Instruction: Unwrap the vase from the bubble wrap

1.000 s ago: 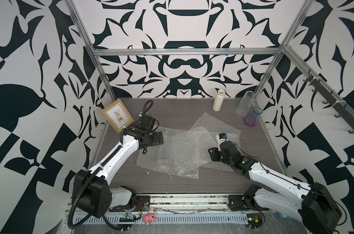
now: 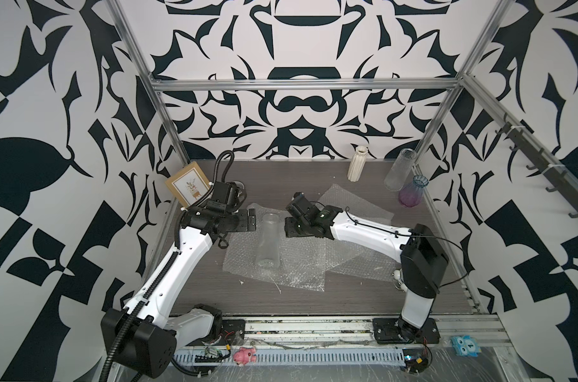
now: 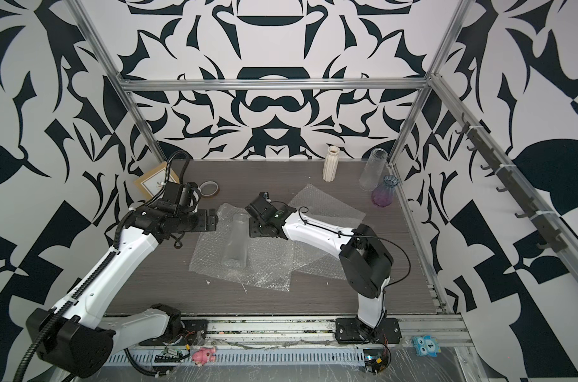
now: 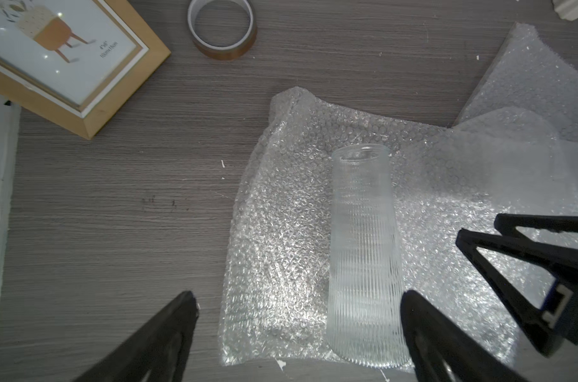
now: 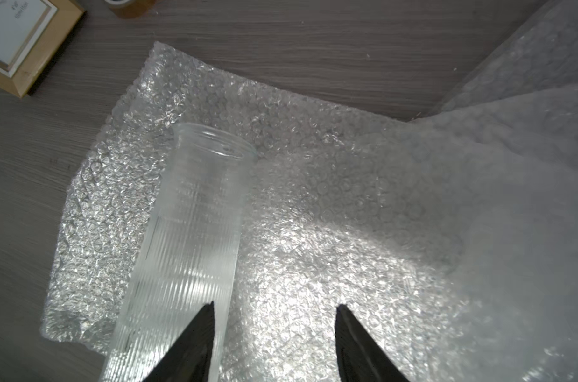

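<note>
A clear ribbed glass vase (image 4: 365, 248) lies on its side, uncovered, on top of a flattened sheet of bubble wrap (image 4: 279, 248). Its round mouth points to the back of the table. My left gripper (image 2: 253, 220) hovers left of the vase, fingers spread and empty in the left wrist view. From the right, my right gripper (image 2: 287, 227) has come over the wrap beside the vase. Its fingers (image 5: 196, 343) are apart, with one overlapping the vase's lower edge in the right wrist view and nothing visibly held between them.
More bubble wrap (image 2: 359, 203) spreads to the right. At the back stand a cream vase (image 2: 357, 163), another clear vase (image 2: 400, 169) and a purple vase (image 2: 413, 191). A picture frame (image 2: 191, 184) and a tape roll (image 3: 208, 188) are at the back left.
My right gripper has travelled left from over the right-hand wrap to beside the vase. The left gripper has drawn slightly left, away from it. The vase and the main wrap sheet keep their places.
</note>
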